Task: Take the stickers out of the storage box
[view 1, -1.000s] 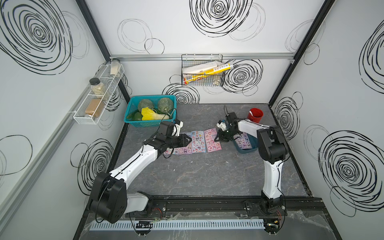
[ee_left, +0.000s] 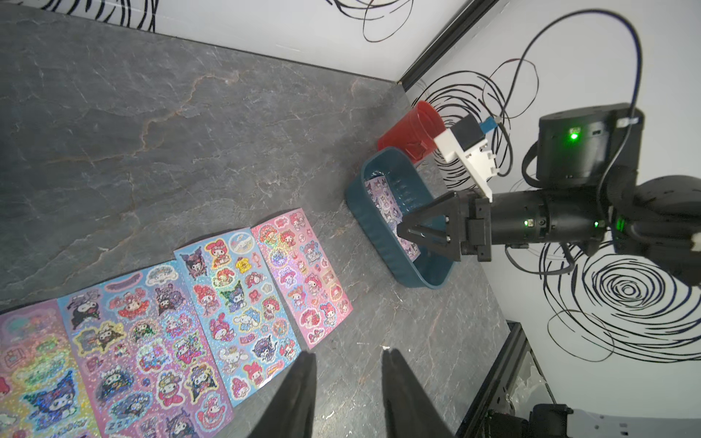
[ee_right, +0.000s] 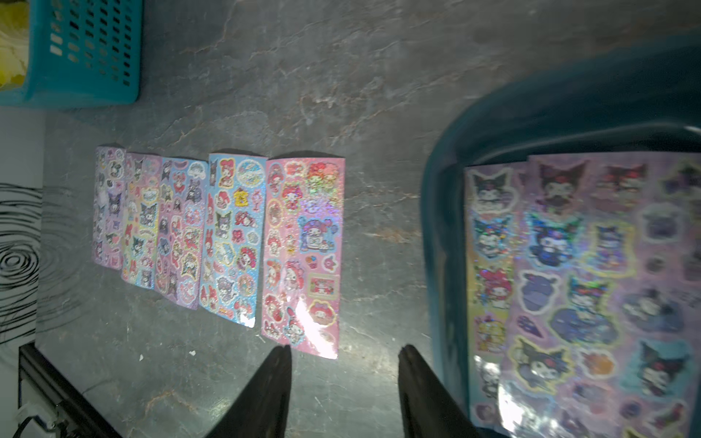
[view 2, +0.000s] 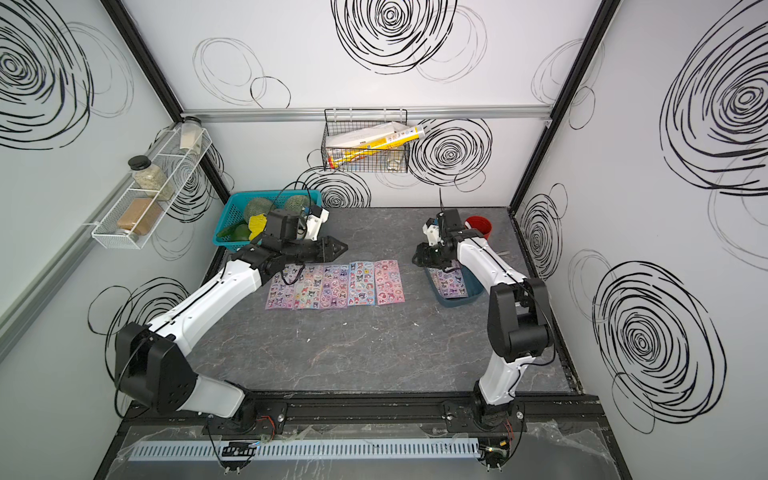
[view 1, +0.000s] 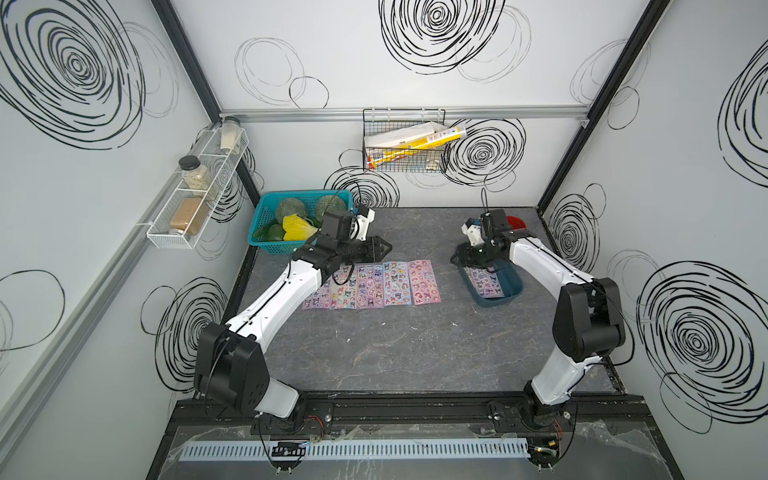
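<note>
The dark teal storage box (ee_right: 450, 146) stands at the right of the table, holding a stack of pink and purple sticker sheets (ee_right: 584, 284). Left of it, several sticker sheets (ee_left: 302, 273) lie side by side on the table in a row. My right gripper is open and empty above the table at the box's left edge. My left gripper is open and empty, raised above the row of sheets.
A turquoise basket (view 1: 272, 244) with melons and yellow squash stands at the back left, a red cup (ee_left: 405, 131) behind the box. A wire basket (view 1: 403, 164) and a white rack (view 1: 172, 233) hang on the walls. The front and back middle of the table are clear.
My left arm has moved up and right. My right gripper has moved right and up toward the box from over the rightmost loose sheet.
</note>
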